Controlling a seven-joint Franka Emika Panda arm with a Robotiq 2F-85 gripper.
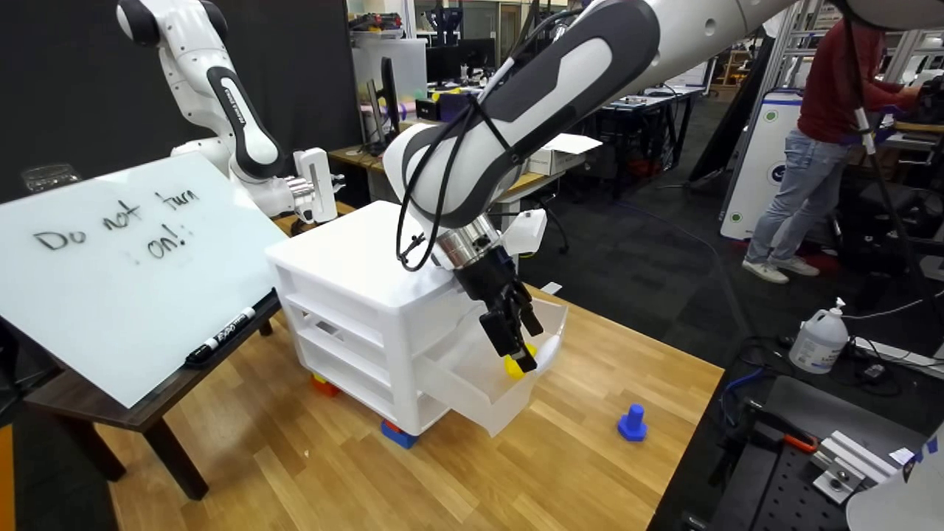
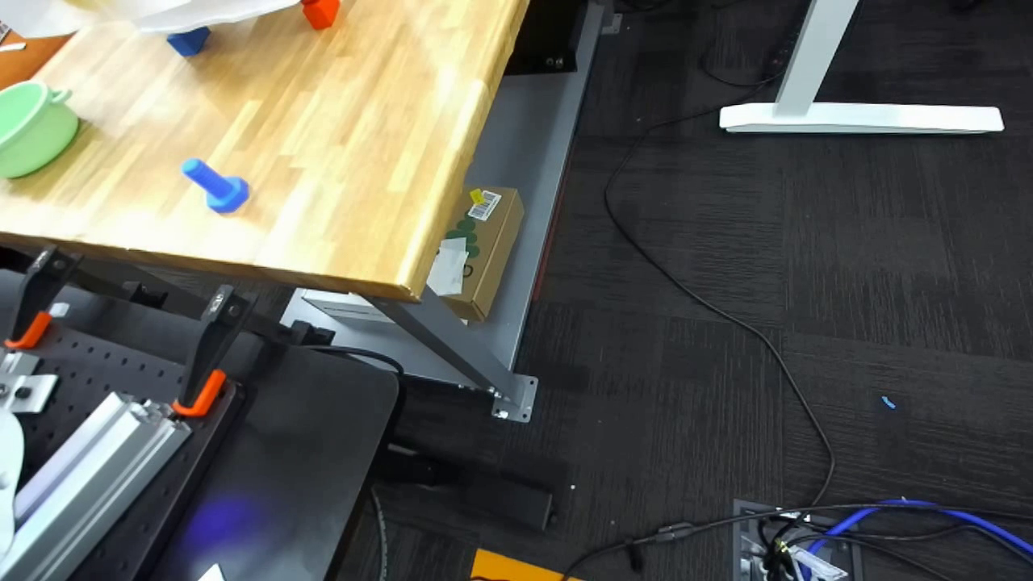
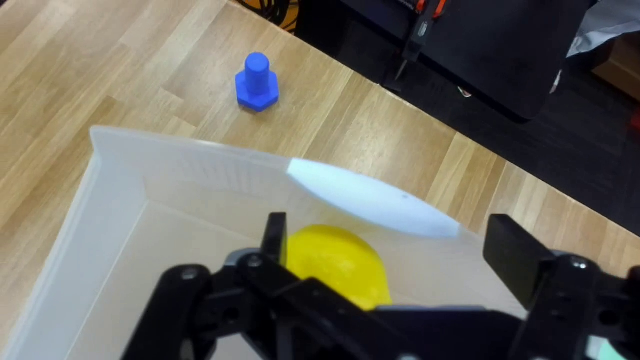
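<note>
A rounded yellow object (image 3: 336,261) lies inside the pulled-out translucent drawer (image 1: 470,400) of a white drawer unit (image 1: 341,265). My gripper (image 1: 522,349) reaches down into that drawer, its fingers spread wide. In the wrist view one dark finger (image 3: 274,237) overlaps the yellow object's left edge, while the other finger (image 3: 510,255) stands well off to the right. Part of the yellow object is hidden behind the gripper body; whether a finger touches it I cannot tell. A blue bolt-shaped piece (image 1: 632,425) stands on the table outside the drawer.
The drawer's front wall with its white handle (image 3: 372,201) rises close by the fingers. A green pot (image 2: 37,127) sits near the table's edge. Left of the drawer unit leans a whiteboard (image 1: 133,257). Bare tabletop (image 1: 549,469) surrounds the blue piece.
</note>
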